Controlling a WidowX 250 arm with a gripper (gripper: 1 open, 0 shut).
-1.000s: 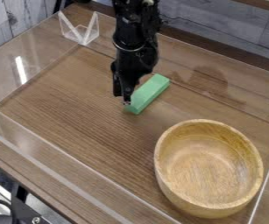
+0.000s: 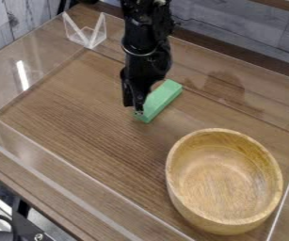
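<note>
The black gripper (image 2: pixel 140 89) points down over the middle of the wooden surface, its lower end beside a green rectangular block (image 2: pixel 158 102) lying just right of it. Whether the fingers are open or shut is hard to make out in this dark, small view.
A tan round bowl (image 2: pixel 222 181) stands at the front right. The wooden floor (image 2: pixel 72 132) is clear on the left and front left. Clear walls edge the left side and back, and a dark cable shows at the bottom left corner.
</note>
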